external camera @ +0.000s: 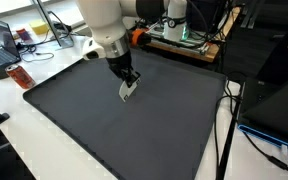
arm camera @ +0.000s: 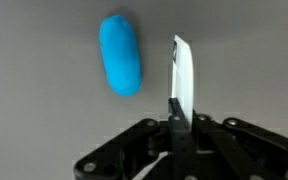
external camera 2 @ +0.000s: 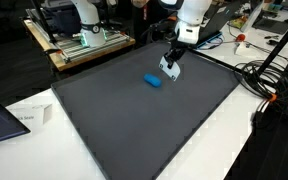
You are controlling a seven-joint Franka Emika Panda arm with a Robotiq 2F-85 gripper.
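Observation:
A thin white card-like piece point(external camera 2: 169, 68) hangs below my gripper point(external camera 2: 174, 53), at or just over the dark table. In the wrist view the white piece point(arm camera: 182, 70) runs out from between the fingertips, seen nearly edge-on, and my gripper is shut on it. Exterior view 1 shows its pale face point(external camera: 128, 90) tilted under the gripper point(external camera: 130, 76); whether its lower edge touches the table cannot be told. A blue, rounded oblong object point(arm camera: 120, 55) lies on the table beside it, apart from the fingers. In exterior view 1 the blue object does not show.
Most of the dark table point(external camera: 104, 115) is bare toward the front. An orange-red can point(external camera: 21, 77) stands off its left corner. Cables point(external camera 2: 259, 75) lie past one table edge, and a wooden shelf with white equipment point(external camera 2: 89, 38) is off to the side.

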